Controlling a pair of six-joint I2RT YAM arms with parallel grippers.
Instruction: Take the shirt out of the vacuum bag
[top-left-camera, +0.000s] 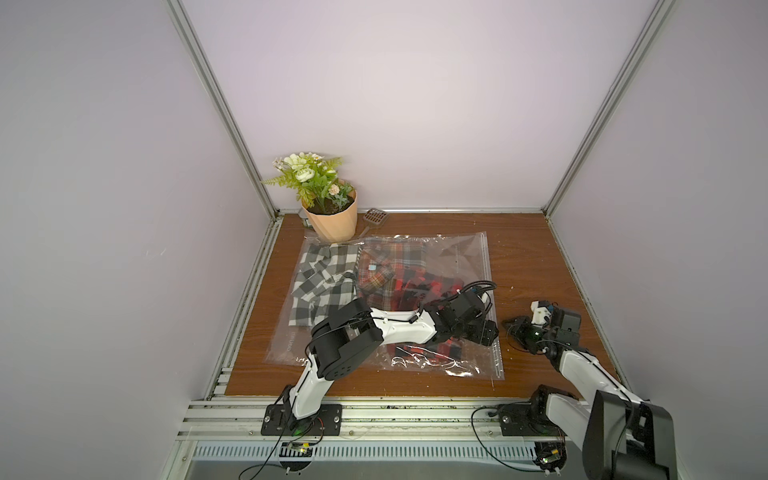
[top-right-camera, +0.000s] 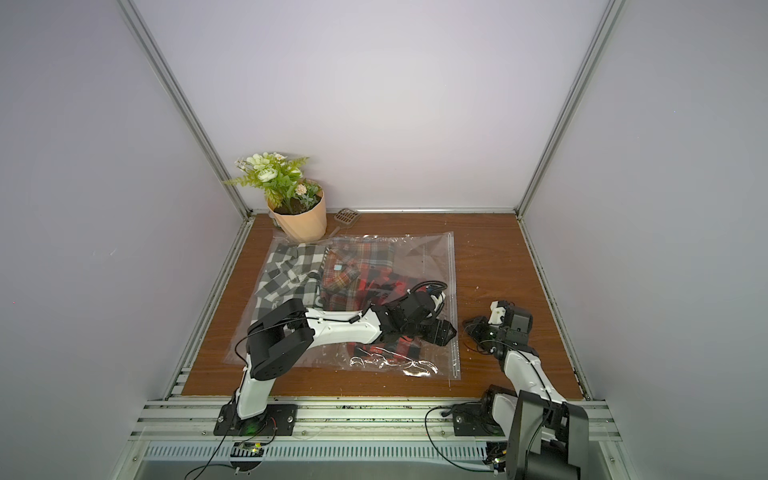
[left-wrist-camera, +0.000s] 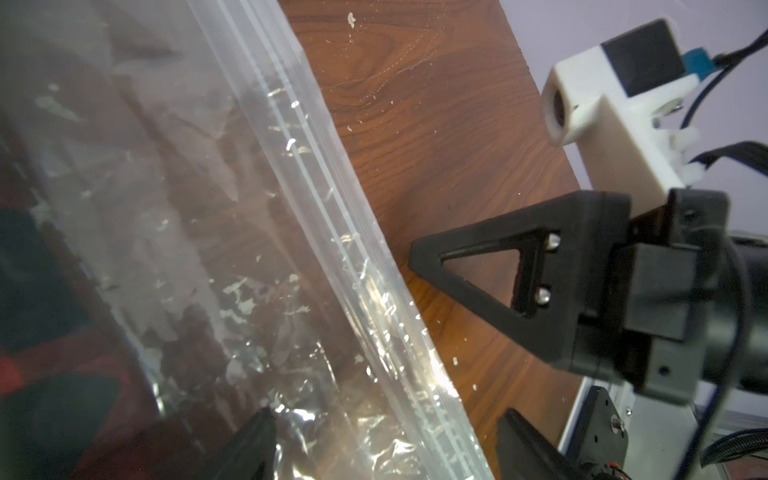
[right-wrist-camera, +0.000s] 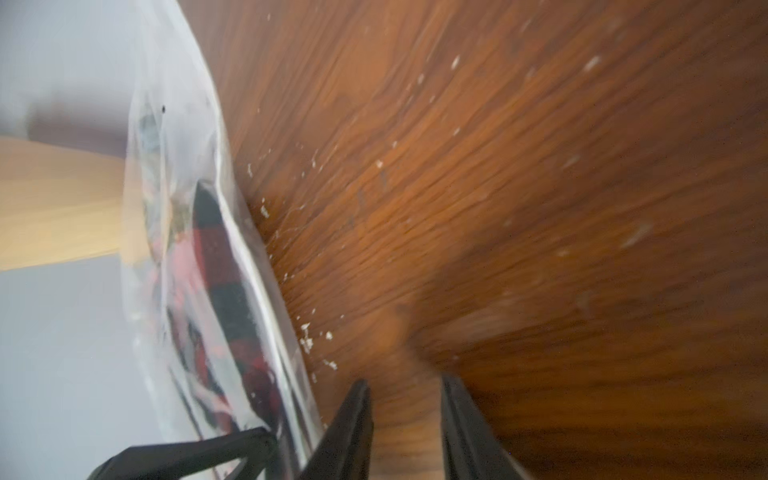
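Note:
The clear vacuum bag lies flat, its zip-strip edge running along the right side. Inside show a black-and-white checked shirt, a grey-brown plaid one and a red-and-black one, the last partly covered by my left arm. Over the bag's right edge, my left gripper is part open; the zip strip passes in the gap between its fingers, and contact cannot be told. Just right of the edge, my right gripper is low over bare wood, its fingers a little apart with nothing seen between them.
A potted plant stands at the bag's back left corner, with a slotted spatula beside it. Bare wooden table lies to the right. The two grippers are close together at the bag's edge.

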